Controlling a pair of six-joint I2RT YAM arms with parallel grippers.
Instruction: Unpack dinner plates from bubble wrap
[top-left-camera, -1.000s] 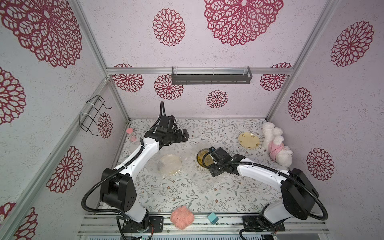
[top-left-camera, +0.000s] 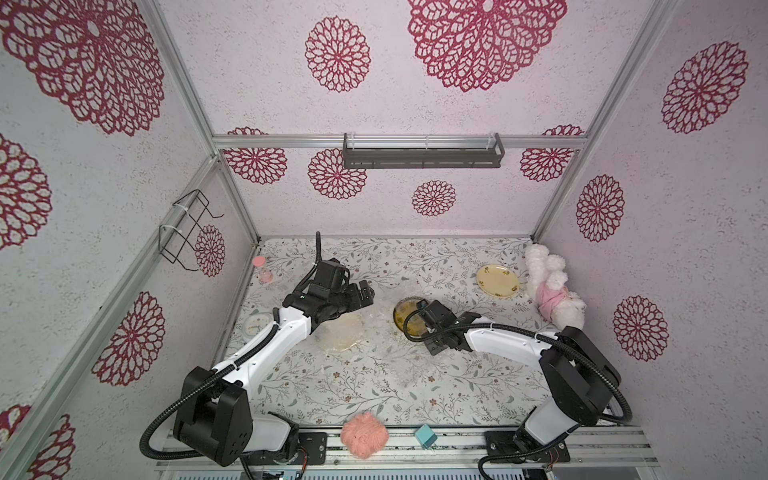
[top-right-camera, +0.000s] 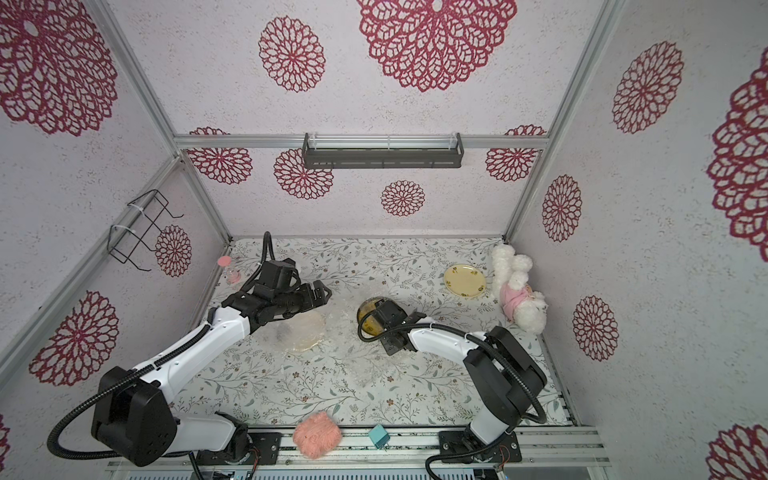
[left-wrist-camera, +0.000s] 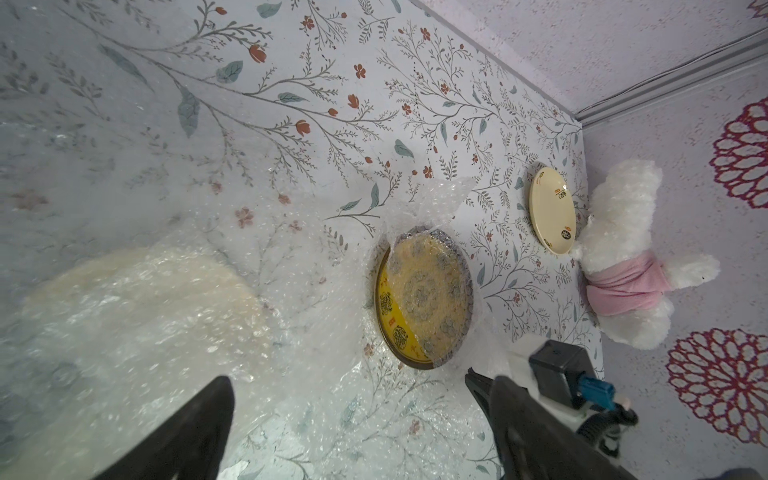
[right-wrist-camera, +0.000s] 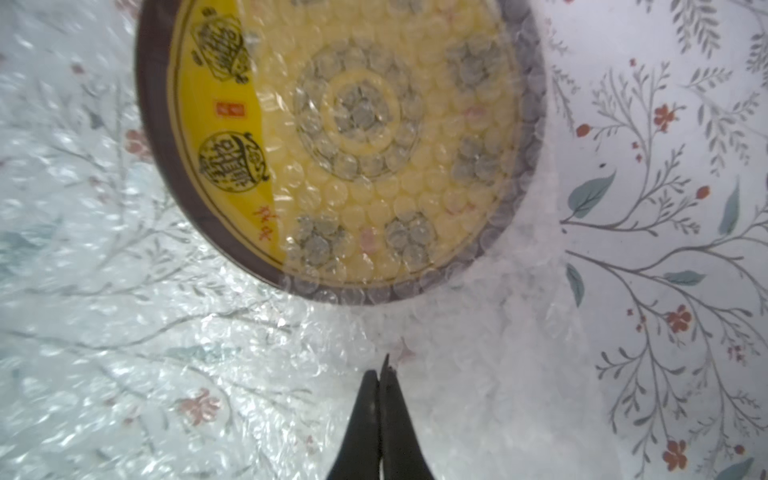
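Note:
A dark-rimmed yellow plate (right-wrist-camera: 232, 128) lies flat on the table, most of it under a flap of clear bubble wrap (right-wrist-camera: 416, 160); its left edge is bare. In the right wrist view my right gripper is shut just below the plate's rim, over the wrap; nothing shows between its tips. A pale plate (left-wrist-camera: 152, 304) lies beneath more wrap left of the yellow one. My left gripper stands open above the wrap, with nothing between its fingers. An unwrapped cream plate (top-left-camera: 497, 281) rests at the back right.
A white plush toy with a pink band (top-left-camera: 552, 297) sits beside the cream plate. A pink fluffy ball (top-left-camera: 364, 434) and a teal block (top-left-camera: 425, 436) lie at the front edge. A wire rack (top-left-camera: 188, 228) hangs on the left wall. The table's back is clear only in the middle.
My left gripper has come down and toward the front, nearer the pale plate. The right arm has shifted slightly; the plates lie where they were. My right gripper has just closed over the bubble wrap at the yellow plate's rim and caught none of it.

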